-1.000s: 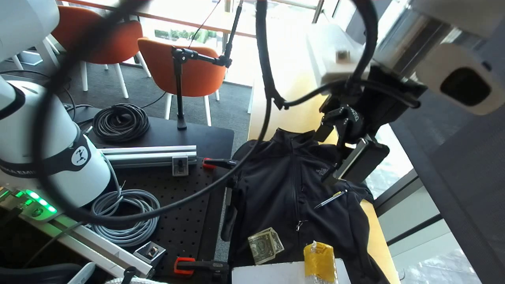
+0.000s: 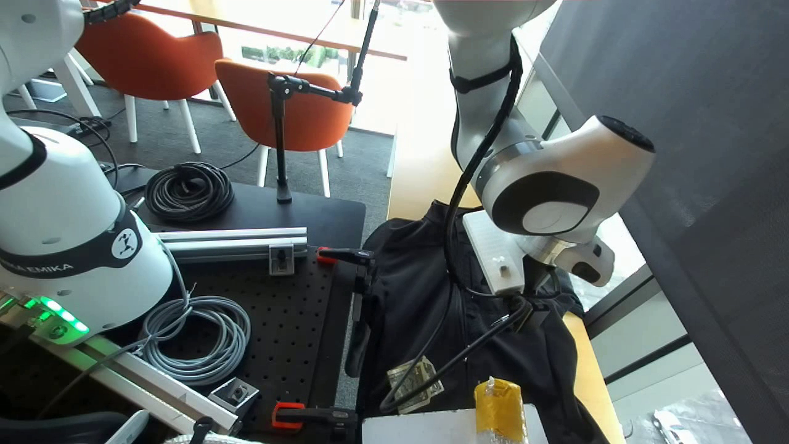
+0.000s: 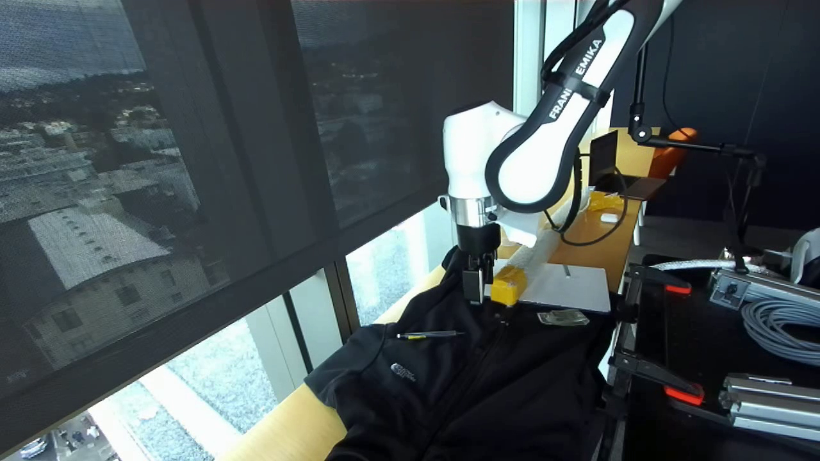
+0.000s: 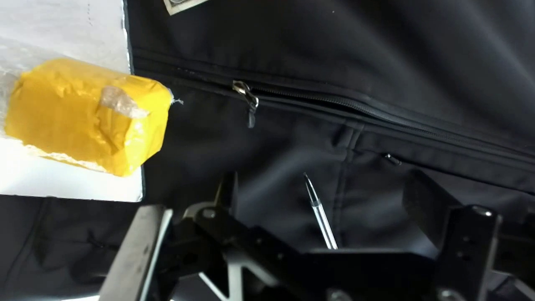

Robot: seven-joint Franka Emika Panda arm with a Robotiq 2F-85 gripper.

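A black zip jacket (image 3: 469, 384) lies spread over the wooden table. A silver pen with a yellow mark (image 3: 430, 334) rests on it. My gripper (image 3: 474, 285) points down over the jacket, beyond the pen in exterior view 2. In the wrist view the gripper is open, one finger on each side, with the silver pen tip (image 4: 318, 213) lying below on the cloth in the gap. The jacket's zipper pull (image 4: 245, 95) lies further up that view. In exterior view 1 the arm and cables hide the pen and most of the gripper.
A yellow-taped block (image 4: 90, 115) sits on a white board (image 3: 565, 285) close by the gripper. Banknotes (image 2: 415, 385) lie on the jacket. Clamps (image 3: 657, 376) hold the neighbouring black table's edge, and a window blind (image 3: 415, 115) rises alongside.
In exterior view 1 the arm has moved away from the camera and its gripper is lower, over the jacket. The pen, visible there before, is now hidden. Banknotes and taped block stay put.
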